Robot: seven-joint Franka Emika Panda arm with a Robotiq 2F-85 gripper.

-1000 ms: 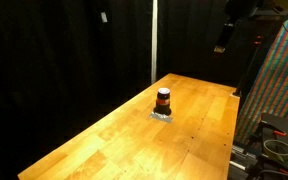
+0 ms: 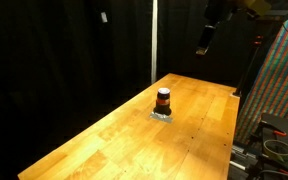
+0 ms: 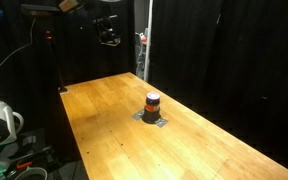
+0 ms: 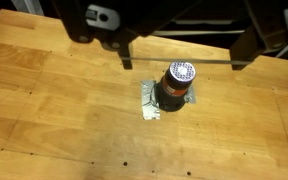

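A dark bottle-like container point(image 2: 163, 99) with an orange-red band stands upright on a silver patch point(image 2: 161, 117) on the wooden table. From above, the wrist view shows its white dotted lid point(image 4: 183, 71) and dark side. High over the table, right of the container in exterior view 1, hangs my gripper, open. In the wrist view its fingers point(image 4: 246, 47) are wide apart, the container lying below and between them, not touched. A thin pale line crosses from one finger to the other; what it is, I cannot tell.
The wooden table point(image 3: 199, 139) is bare around the container. Black curtains point(image 3: 234, 60) hang behind it, with a pale vertical post point(image 2: 154, 40) at the far edge. Cables and equipment point(image 2: 277, 148) lie beside the table at right in exterior view 1.
The container has stayed where it was.
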